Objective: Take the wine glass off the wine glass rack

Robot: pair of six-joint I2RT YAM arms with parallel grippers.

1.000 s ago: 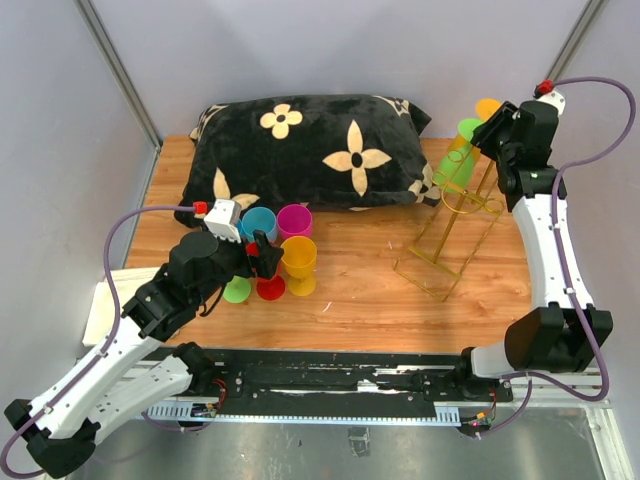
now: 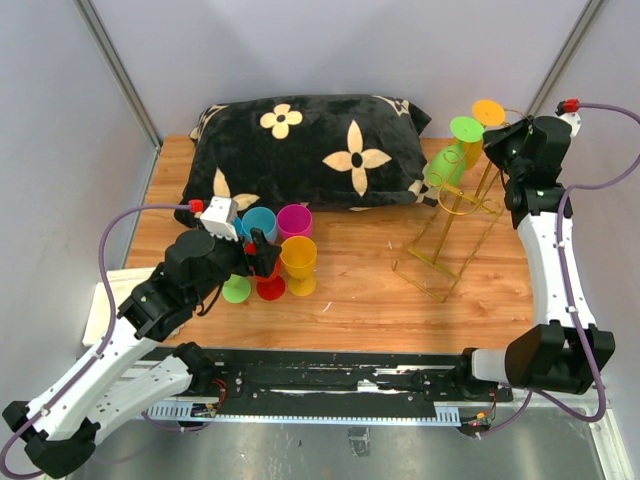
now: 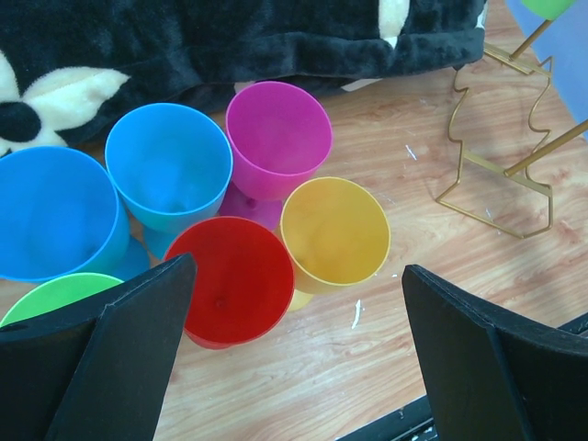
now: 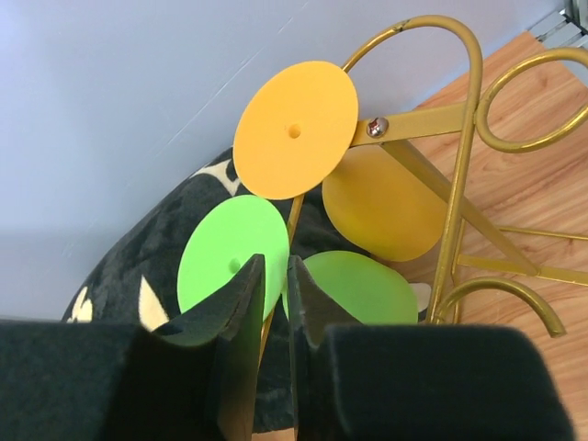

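A gold wire rack (image 2: 440,260) stands at the right, holding green and orange glasses, seen as an orange base (image 4: 296,129) and a green base (image 4: 220,257) in the right wrist view, with an orange bowl and a green bowl behind. My right gripper is beside the rack's top, its fingers close together in front of the green base; whether anything is between them I cannot tell. My left gripper is open above upright cups in red (image 3: 234,280), yellow, pink, blue and green.
A dark flowered pillow (image 2: 290,150) lies along the back wall. The wooden tabletop (image 2: 360,310) is clear between the cups and the rack. A pale board (image 2: 105,310) lies at the left edge.
My right arm has moved slightly right and toward the front of the table from the top of the rack. The left arm and the cups look unchanged.
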